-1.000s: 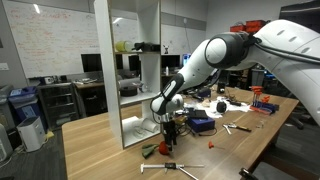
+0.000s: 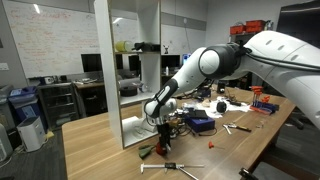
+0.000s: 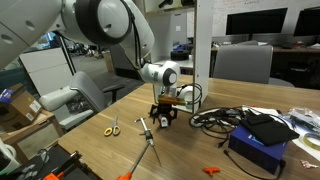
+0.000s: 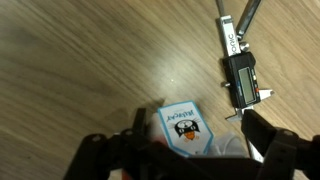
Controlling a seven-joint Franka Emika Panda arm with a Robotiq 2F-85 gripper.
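A small white object with a panda-like face (image 4: 185, 128) lies between the two dark fingers of my gripper in the wrist view, low in the frame. The fingers stand apart around it. Beneath or beside it, something red and a pale, clear-looking piece are partly hidden by the fingers. In exterior view 1 my gripper (image 2: 161, 138) points down close to the table, with red showing at its tips. Exterior view 2 has the gripper (image 3: 166, 113) just over the white object (image 3: 164, 122).
Digital calipers (image 4: 243, 80) lie above the right finger in the wrist view, reaching down behind it. Scissors (image 3: 112, 127) rest on the table, with a long thin tool (image 3: 150, 148) nearer. A blue case (image 3: 255, 148) and black cables (image 3: 215, 122) crowd one side. A white shelf post (image 2: 109, 80) rises behind the arm.
In exterior view 1 the arm's wrist and gripper have shifted slightly to the left and sit a little lower.
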